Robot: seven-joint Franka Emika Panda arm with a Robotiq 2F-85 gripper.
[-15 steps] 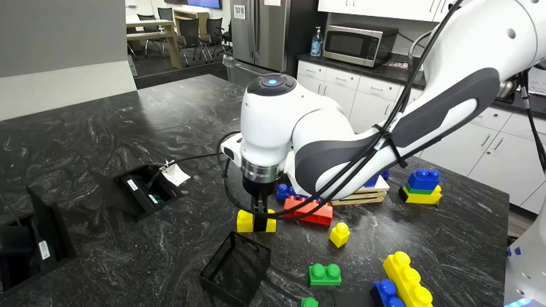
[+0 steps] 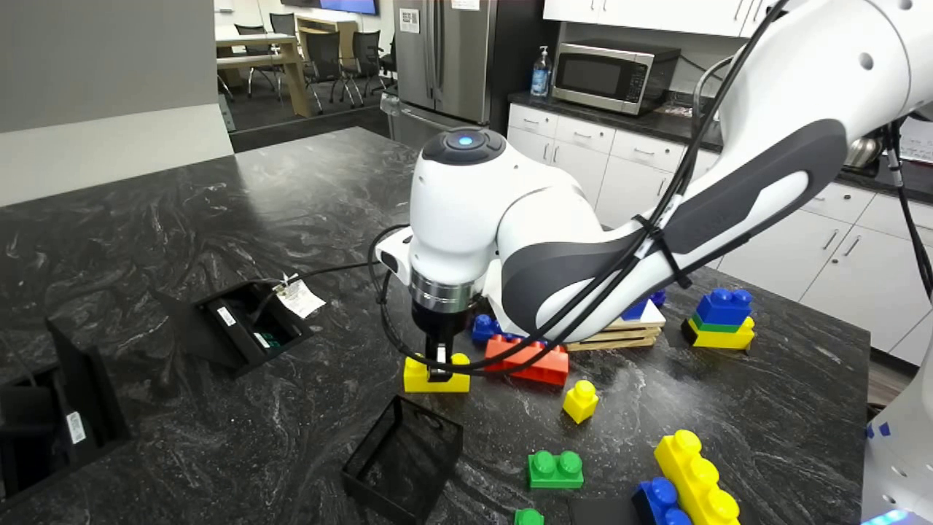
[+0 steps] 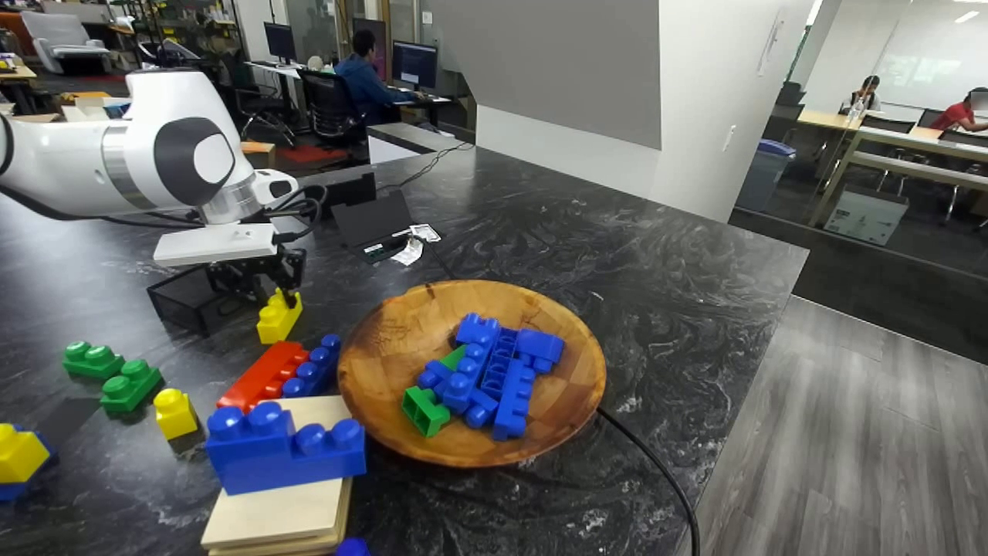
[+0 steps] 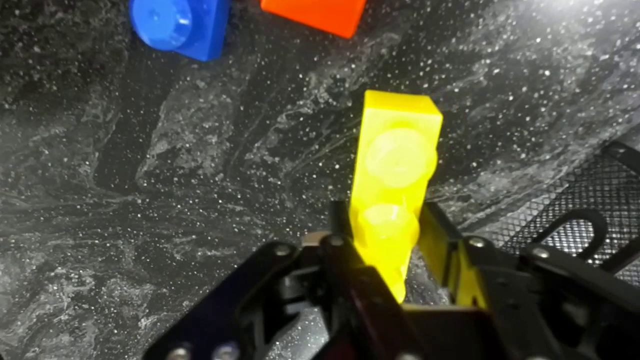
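A yellow brick with several studs lies between the two fingers of my gripper in the wrist view. One finger stands at each long side, very close to it. Whether both fingers press on it is unclear. In exterior view 1 the gripper is over the middle of the yellow brick, one finger crossing its near side. In exterior view 2 the yellow brick shows beneath the gripper, beside the black mesh box.
Red and blue bricks lie close by. A small yellow brick and green bricks sit apart. The wooden bowl holds several blue and green bricks. Blue bricks rest on wooden boards.
In exterior view 1 the near finger has risen slightly and shows paler against the brick. The yellow brick appears slightly higher in the picture. The arm has barely moved.
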